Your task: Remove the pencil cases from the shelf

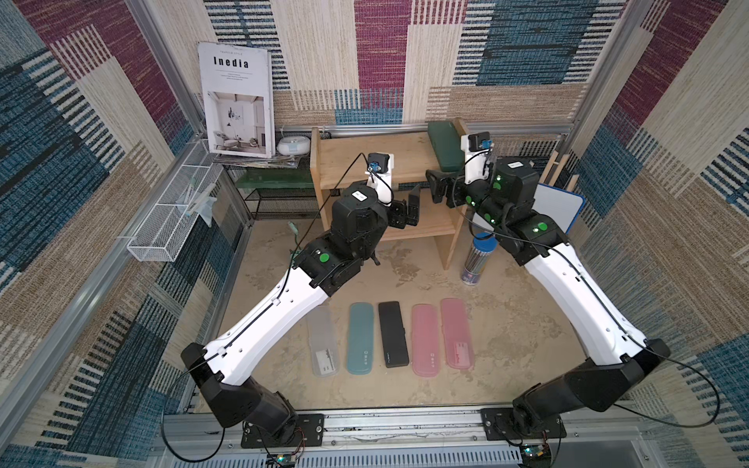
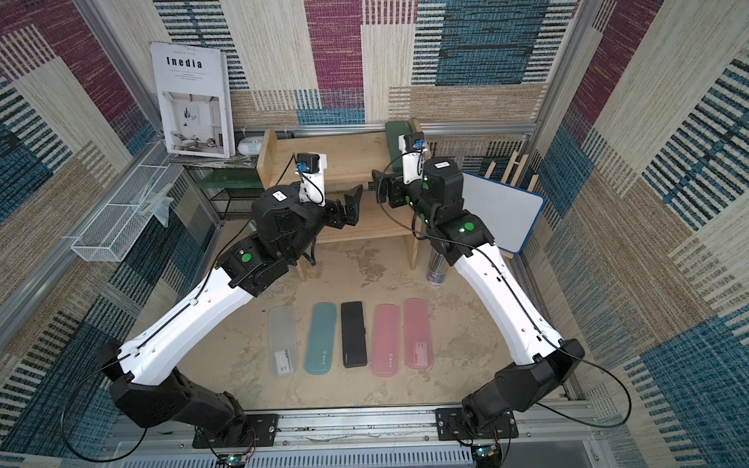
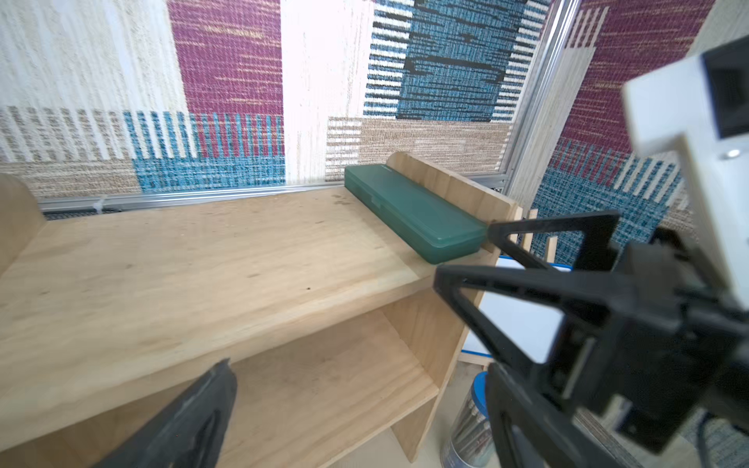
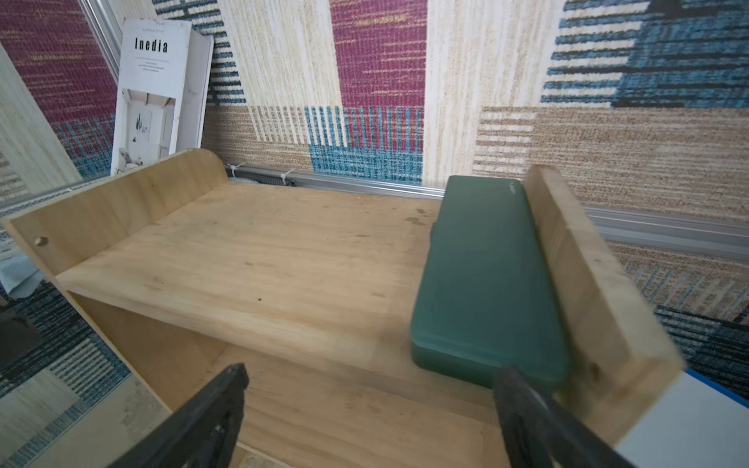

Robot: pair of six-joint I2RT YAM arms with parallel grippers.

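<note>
A dark green pencil case (image 4: 490, 273) lies flat on the top board of the wooden shelf (image 4: 312, 257), close against its right side wall. In front of the shelf, my right gripper is open just before the case's near end, nothing between its fingers. My left gripper stands open and empty at the shelf's front, left of the right one. On the table lie a clear case (image 1: 321, 343), a teal case (image 1: 359, 337), a black case (image 1: 393, 334) and two pink cases, one (image 1: 425, 339) left of the other (image 1: 458, 333).
A blue-lidded jar (image 1: 478, 257) stands by the shelf's right leg, near a whiteboard (image 2: 499, 210). At left are a white wire basket (image 1: 164, 230) and an upright book (image 1: 238, 101). Both grippers are close together.
</note>
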